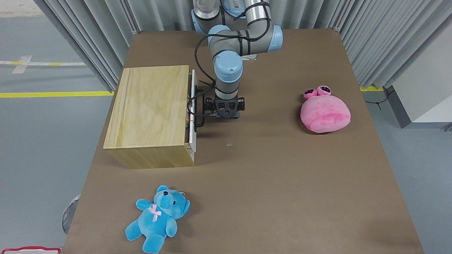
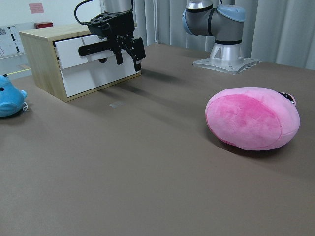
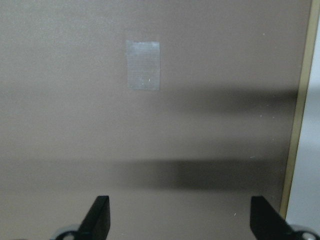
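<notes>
My gripper (image 1: pixel 224 108) is at the front of the wooden drawer cabinet (image 1: pixel 148 108), against its white upper drawer front (image 2: pixel 71 51). In the wrist view both fingers stand wide apart with only bare brown tabletop visible between them, so it is open. The upper drawer sits almost flush with the cabinet, with a narrow gap along its top in the front view. A white lower front (image 2: pixel 86 77) shows beneath it in the left view.
A pink plush toy (image 1: pixel 325 112) with eyes on top lies to the right. A blue teddy bear (image 1: pixel 156 220) lies at the front left. The middle and front right of the table (image 1: pixel 288 177) are clear.
</notes>
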